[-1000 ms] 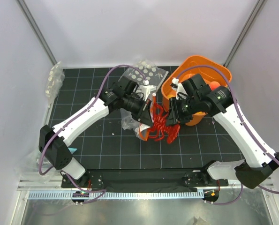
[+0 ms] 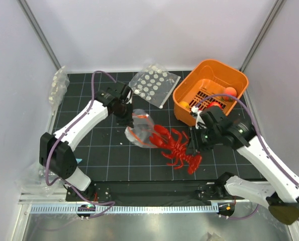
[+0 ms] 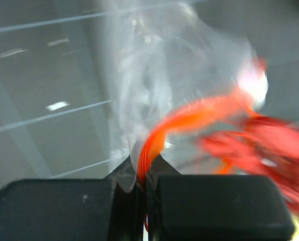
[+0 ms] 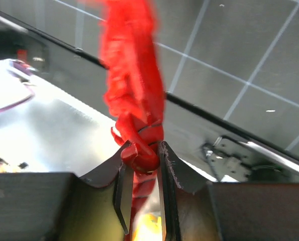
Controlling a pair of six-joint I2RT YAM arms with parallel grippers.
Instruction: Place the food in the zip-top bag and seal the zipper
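In the top view my left gripper [image 2: 126,119] is at the clear zip bag [image 2: 141,135] with its orange zipper strip. In the left wrist view it is shut on the bag's edge and orange strip [image 3: 193,113]. My right gripper is shut on a red toy lobster [image 4: 134,75], which hangs over the tiled table near the front edge. In the top view the lobster [image 2: 177,148] lies to the right of the bag, outside it, with its claws close to the bag's side.
An orange bin [image 2: 194,80] holding round toy food stands at the back right. A flat bag with dots [image 2: 152,85] lies at the back middle. The left side of the tiled table [image 2: 109,160] is mostly clear.
The arms have moved apart: my left gripper went left with the bag, and my right gripper went right and toward the front with the lobster, which is now outside the bag.
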